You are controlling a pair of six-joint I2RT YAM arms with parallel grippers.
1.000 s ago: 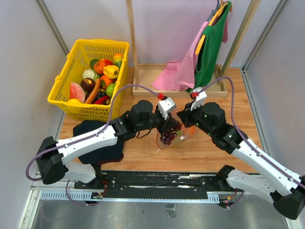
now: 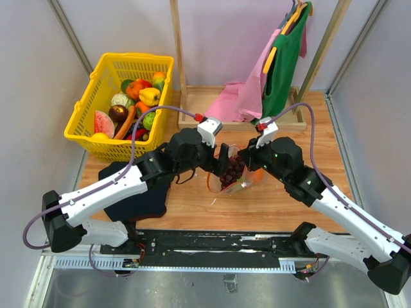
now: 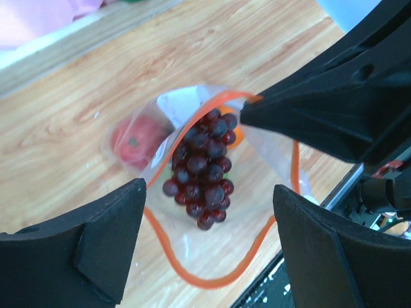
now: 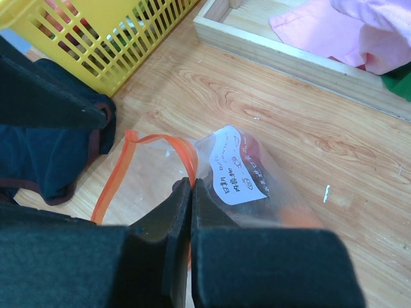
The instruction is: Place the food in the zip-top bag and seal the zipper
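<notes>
A clear zip top bag with an orange rim (image 3: 168, 250) gapes open on the table, its mouth towards my left gripper. Dark grapes (image 3: 200, 168) lie inside, with a reddish round food (image 3: 136, 140) and something orange (image 3: 236, 128) deeper in. My left gripper is open outside the mouth, fingers spread wide and nothing between them. At the rim, my right gripper is shut, its fingertips closed on the thin orange edge of the bag (image 4: 186, 154). A white label (image 4: 234, 165) covers part of the bag's side.
A yellow basket (image 2: 117, 149) of fruit and vegetables stands at the back left. Dark cloth (image 2: 138, 204) lies in front of it. Behind the bag, a wooden rack (image 2: 212, 96) holds pink and green garments. Bare table lies right of the bag.
My left gripper has backed away to the left from the bag's mouth and turned. The grapes now sit further inside, apart from its fingers. The right arm has stayed in place.
</notes>
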